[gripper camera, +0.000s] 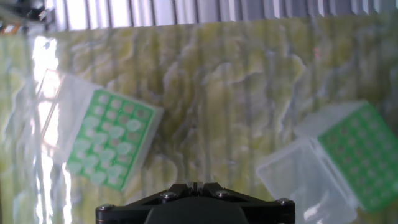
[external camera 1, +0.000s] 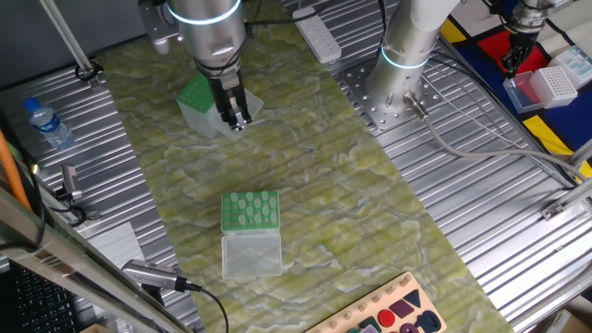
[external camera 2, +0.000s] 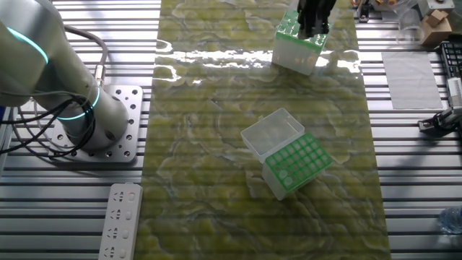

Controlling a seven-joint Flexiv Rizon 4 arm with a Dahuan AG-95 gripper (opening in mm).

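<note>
Two clear boxes with green racks stand open on the green marbled mat. One rack [external camera 1: 250, 211] holds several pale round-topped pieces; it appears at the left in the wrist view as a green rack [gripper camera: 112, 138]. The other rack [external camera 2: 298, 160] shows mostly empty holes, with one pale round shape near a corner; its clear lid [external camera 2: 273, 134] lies folded open. My gripper [external camera 1: 240, 125] hangs in the air, overlapping the mostly empty box's lid in exterior view 1. Its fingers meet at the bottom of the wrist view [gripper camera: 195, 188], with nothing visible between them.
A wooden shape board [external camera 1: 384, 310] lies at the mat's near end. The power strip [external camera 2: 120, 220] and arm base [external camera 1: 393, 92] sit beside the mat. A water bottle [external camera 1: 48, 123] stands off to the left. Bare mat separates the two boxes.
</note>
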